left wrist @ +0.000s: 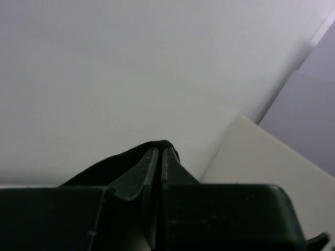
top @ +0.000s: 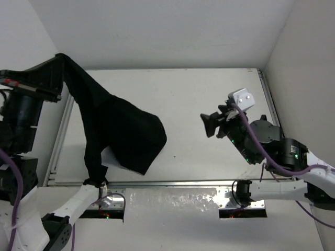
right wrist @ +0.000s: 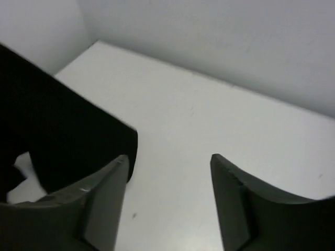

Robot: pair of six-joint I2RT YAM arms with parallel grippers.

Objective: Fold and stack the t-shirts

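Observation:
A black t-shirt (top: 123, 133) hangs from my left gripper (top: 56, 78) at the upper left of the top view and drapes down onto the left half of the table. In the left wrist view the fingers of my left gripper are shut on a dark fold of it. My right gripper (top: 220, 117) is raised over the right part of the table, its fingers (right wrist: 99, 209) apart with nothing between them, to the right of the t-shirt (right wrist: 73, 130).
The white table (top: 193, 83) is bare across its middle and right. Walls border it at the back and sides, and a metal rail runs along its front and side edges.

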